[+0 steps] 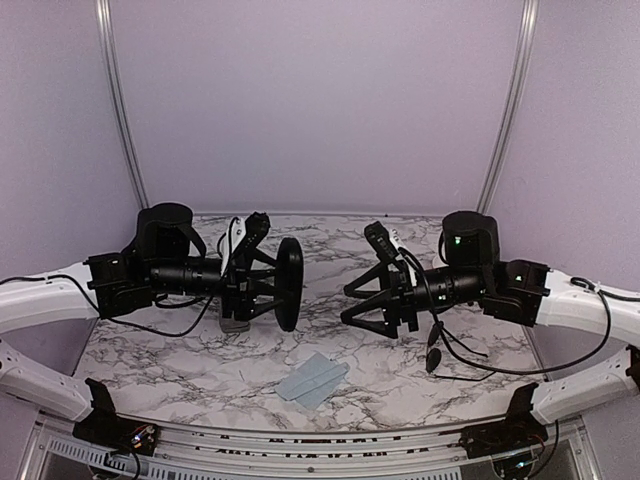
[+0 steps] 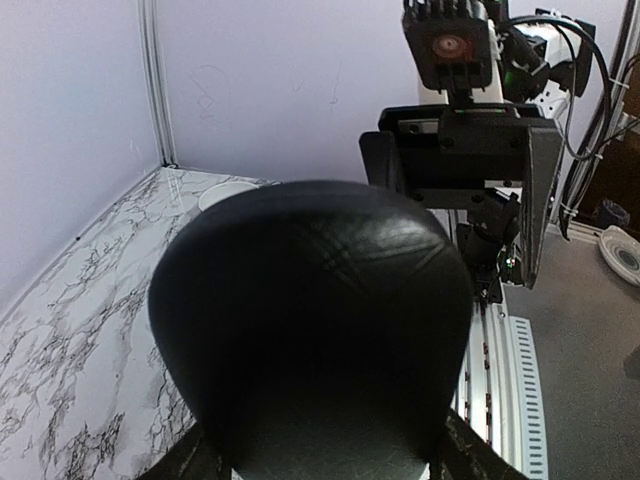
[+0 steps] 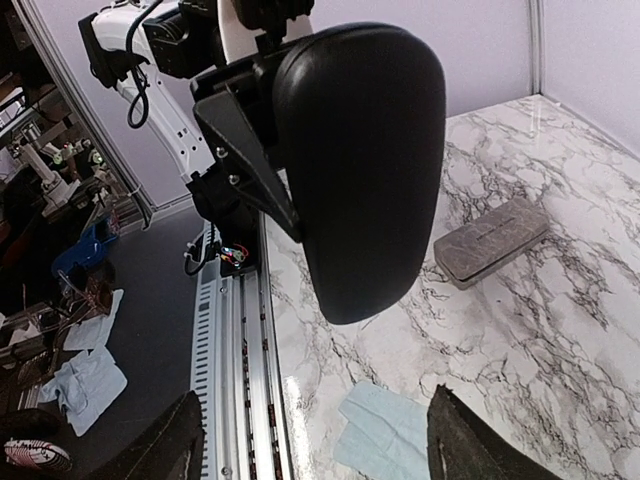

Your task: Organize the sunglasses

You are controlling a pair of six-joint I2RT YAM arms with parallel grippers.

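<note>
A black glasses case [image 1: 289,285] is held upright above the table, with my left gripper [image 1: 273,281] shut on it. In the left wrist view the case [image 2: 320,330] fills the centre and covers most of the fingers. To its right, my right gripper [image 1: 347,303] faces the case across a gap, its fingers spread and nothing between them. A pair of dark sunglasses [image 1: 433,359] lies on the table under the right arm, partly hidden by it and its cable. A light blue cloth [image 1: 312,382] lies at the front middle.
A grey-brown case [image 3: 492,240] lies on the marble table, below and behind the left gripper in the top view. A white round object [image 2: 226,192] shows partly behind the black case. Much of the middle tabletop [image 1: 345,265] is bare.
</note>
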